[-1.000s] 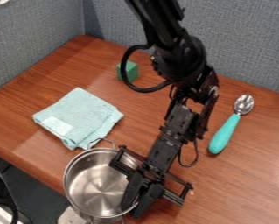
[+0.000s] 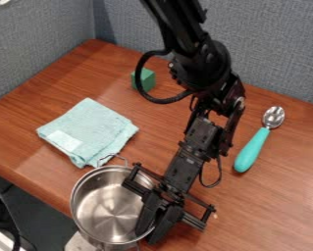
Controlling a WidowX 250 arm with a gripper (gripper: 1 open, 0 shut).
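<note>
A steel pot (image 2: 100,206) sits at the table's near-left edge. My gripper (image 2: 156,221) is low at the pot's right side, its dark fingers overlapping the rim and wall; whether they are open or closed on the rim is hard to tell.
A folded light-blue cloth (image 2: 86,132) lies left of centre. A green block (image 2: 144,78) stands at the back, partly behind the arm. A spoon with a turquoise handle (image 2: 250,148) lies on the right. The front-right of the wooden table (image 2: 270,216) is clear.
</note>
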